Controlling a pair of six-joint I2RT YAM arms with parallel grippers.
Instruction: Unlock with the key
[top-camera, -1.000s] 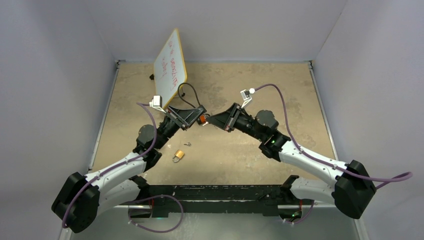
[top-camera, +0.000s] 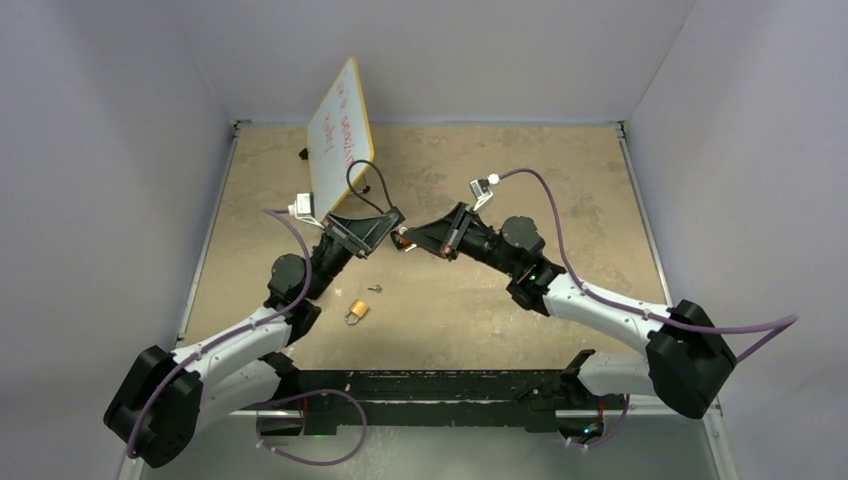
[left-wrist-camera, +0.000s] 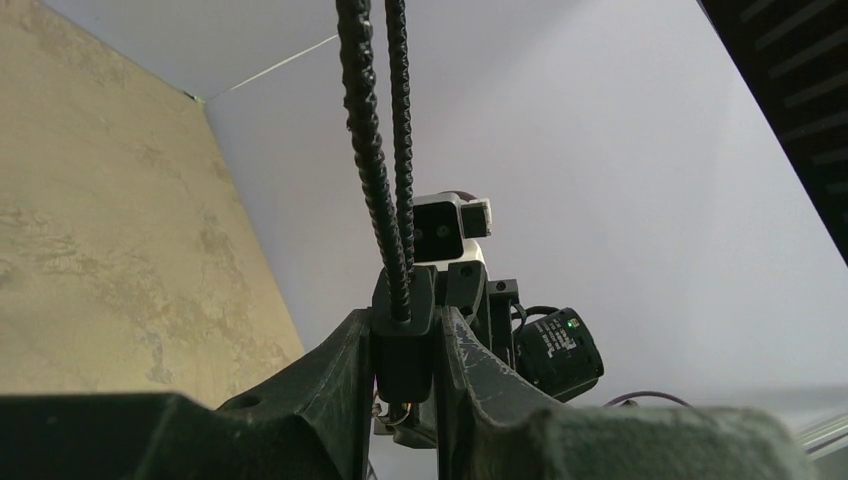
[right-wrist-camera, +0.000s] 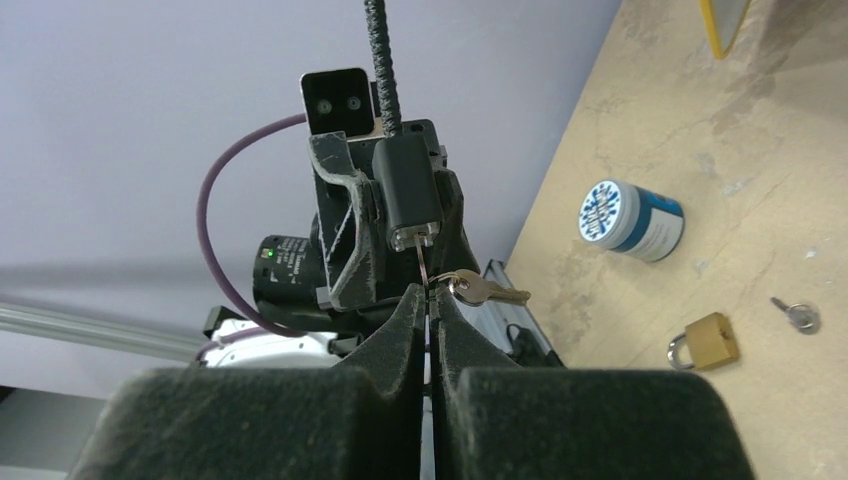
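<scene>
A black cable lock (left-wrist-camera: 402, 355) with a braided loop is held by my left gripper, shut on its body. In the right wrist view the lock body (right-wrist-camera: 407, 185) stands just above my right gripper, whose fingers are shut. A thin key blade points up at the lock's bottom face, and a key head (right-wrist-camera: 470, 288) hangs beside it at the right fingertips. Whether the blade is in the keyhole, or firmly pinched, I cannot tell.
A brass padlock (top-camera: 357, 311) and a loose key (top-camera: 374, 289) lie on the table (top-camera: 460, 330). A white-and-blue tub (right-wrist-camera: 630, 220) lies nearby. A whiteboard (top-camera: 335, 140) leans at the back left. The table's right side is clear.
Both grippers have shifted slightly left in the top view, with the lock's cable moving along; the right arm's elbow has moved left too.
</scene>
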